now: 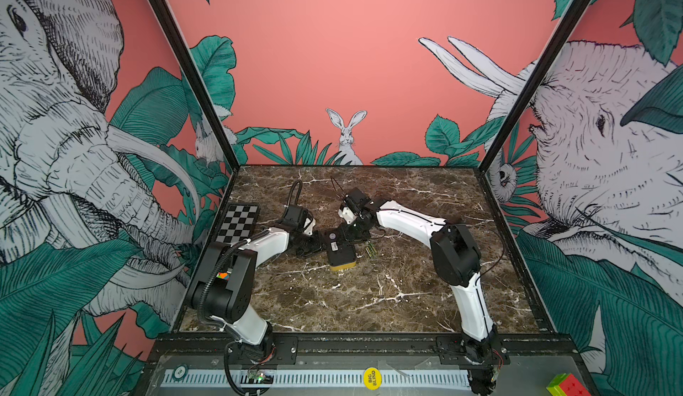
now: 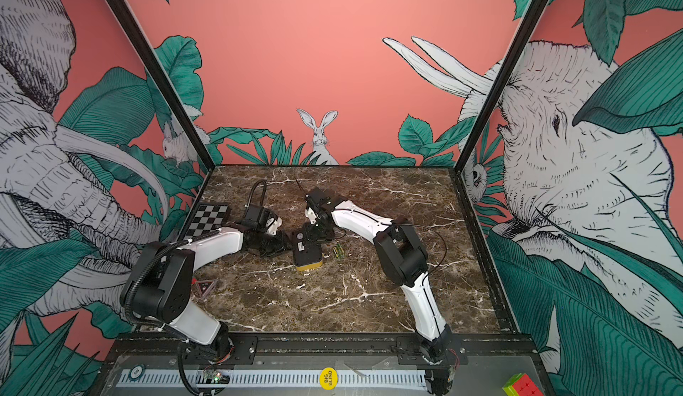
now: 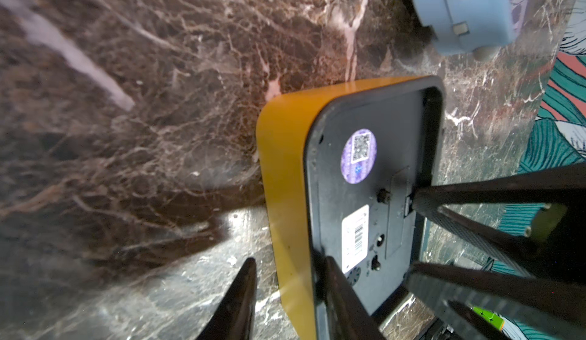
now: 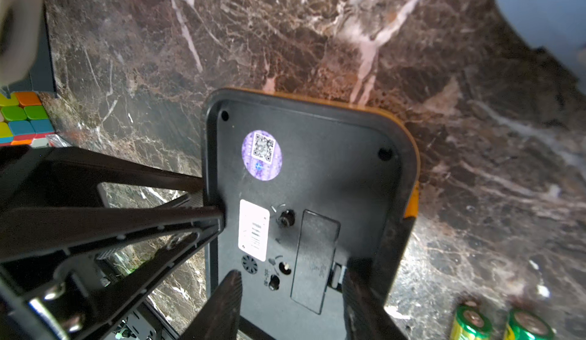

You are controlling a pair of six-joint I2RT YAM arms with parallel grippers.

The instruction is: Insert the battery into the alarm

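The alarm point(image 4: 360, 157) lies face down on the table, its black back up and its yellow side point(image 3: 274, 175) showing. Its battery cover point(image 4: 315, 260) is in place. In the left wrist view my left gripper is part open at the alarm's side edge, one finger outside the yellow wall and the other over the rim; contact is unclear. My right gripper is part open over the alarm's back, one finger close to the cover's latch point(image 4: 336, 275). Two green batteries point(image 4: 470, 321) lie on the table beside the alarm.
A blue object point(image 3: 457, 16) with white knobs stands near the alarm. On the left are a checkered board point(image 1: 237, 224) and a colourful cube point(image 1: 222, 276) partly hidden by the left arm. The front and right of the table are largely clear.
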